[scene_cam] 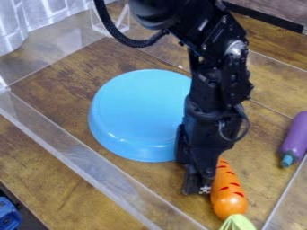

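Note:
My black gripper (196, 180) hangs down in the middle of the camera view, its tip low beside an orange toy carrot (228, 199) with red marks and a pale green top. Whether the fingers are open or shut, or touch the carrot, I cannot tell. A light blue round object (135, 112), like an upturned bowl or plate, lies just left of the gripper, partly hidden behind it.
A purple toy (296, 137) with a teal tip lies at the right. Clear plastic edges run along the left and bottom of the wooden surface (72, 67). Bare wood shows at the upper left and upper right.

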